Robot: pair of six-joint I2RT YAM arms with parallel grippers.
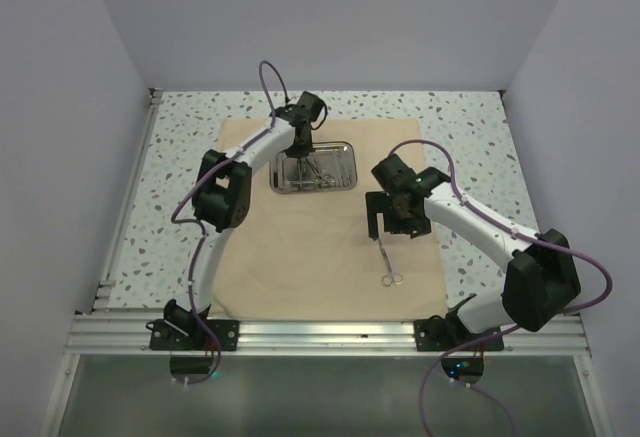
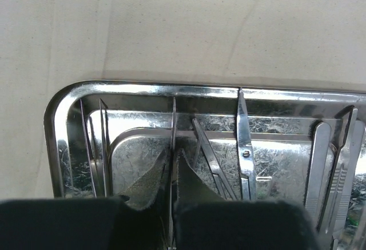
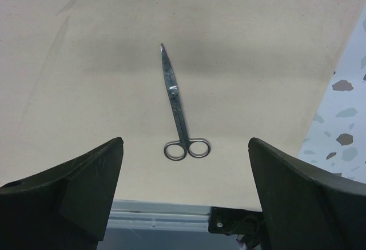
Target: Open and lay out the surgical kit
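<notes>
The metal tray of instruments lies at the back of the cloth, under my left gripper. That gripper is shut, its tips down inside the tray. A thin upright instrument runs in line with the fingertips; whether they pinch it is hard to tell. Left of it stands a pair of tweezers; to the right are slim scissors, another slanted instrument and several flat handles. Scissors lie alone on the cloth, below my right gripper, which hangs open and empty.
The beige cloth is bare in its middle and front left. Speckled table surface borders it at both sides. A metal rail runs along the front edge, and grey walls rise beyond the sides and back.
</notes>
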